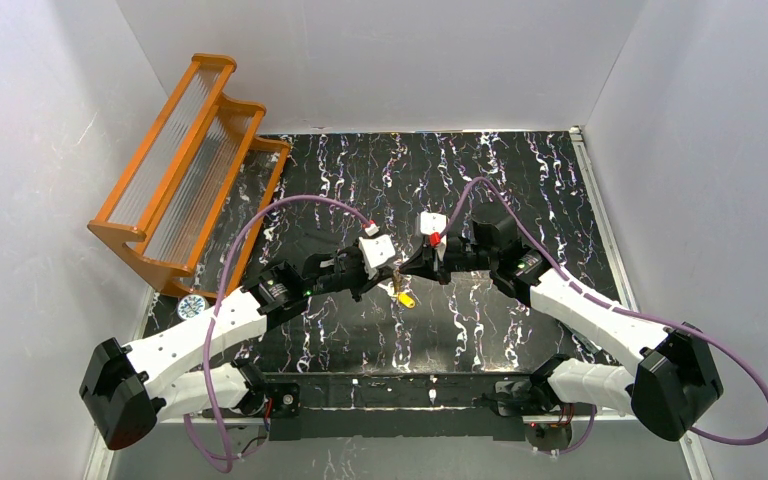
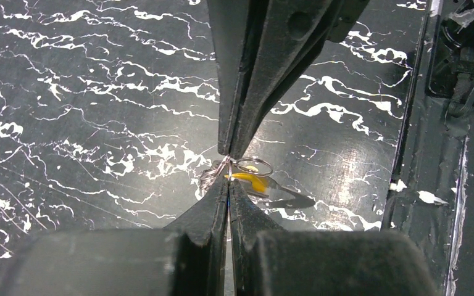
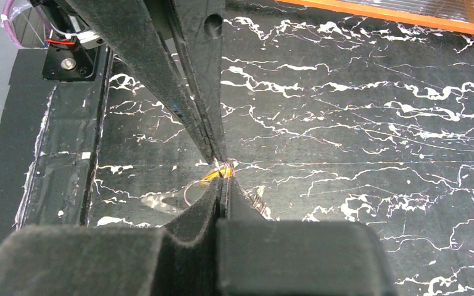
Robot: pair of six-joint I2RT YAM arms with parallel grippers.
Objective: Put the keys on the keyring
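Observation:
Between the two grippers hangs a small bunch of metal: a thin keyring (image 2: 256, 165), silver keys (image 2: 205, 177) and a key with a yellow head (image 1: 406, 300). My right gripper is shut on the keyring, whose loop sticks out beside its tips. The left gripper is shut with its tips at the metal just below; nothing clearly shows between them. In the right wrist view the loop of the keyring (image 3: 191, 192) stands out to one side and the silver keys (image 3: 257, 201) to the other. Fingertips hide how the keys and ring join.
An orange wooden rack (image 1: 200, 170) with ribbed panels stands at the left back. Beside its front end lies a small round patterned disc (image 1: 191, 306). The black marbled table (image 1: 360, 170) is otherwise clear around both arms, with pale walls on the sides.

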